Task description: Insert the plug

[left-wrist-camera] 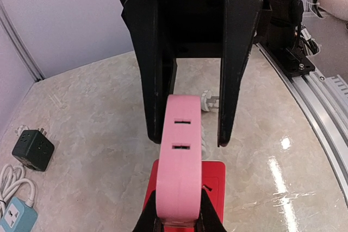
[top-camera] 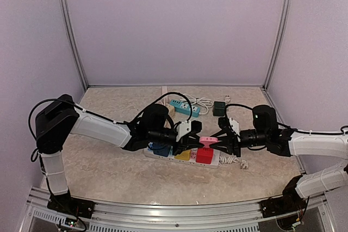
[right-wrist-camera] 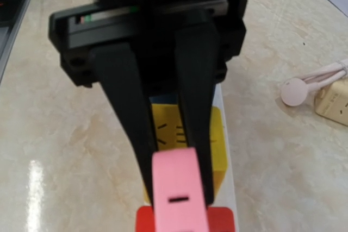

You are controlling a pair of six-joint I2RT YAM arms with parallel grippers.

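The pink plug (top-camera: 208, 141) is off the table, between my two facing grippers, above the red plug (top-camera: 204, 156). My left gripper (top-camera: 197, 143) is shut on its left end; its fingers (right-wrist-camera: 196, 134) flank the plug in the right wrist view. My right gripper surrounds the other end, with a clear gap beside one finger (left-wrist-camera: 231, 80), so it is open. Two slots show on the pink plug's face. The red plug stands on the white power strip (top-camera: 211, 165), partly hidden by the pink one in both wrist views. My right fingertips are outside the right wrist view.
Yellow (top-camera: 183, 154) and blue (top-camera: 161, 150) plugs share the strip, left of the red one. Behind lie a teal strip (top-camera: 185, 108) with white cable and a black adapter (top-camera: 219, 108). The front of the table is clear.
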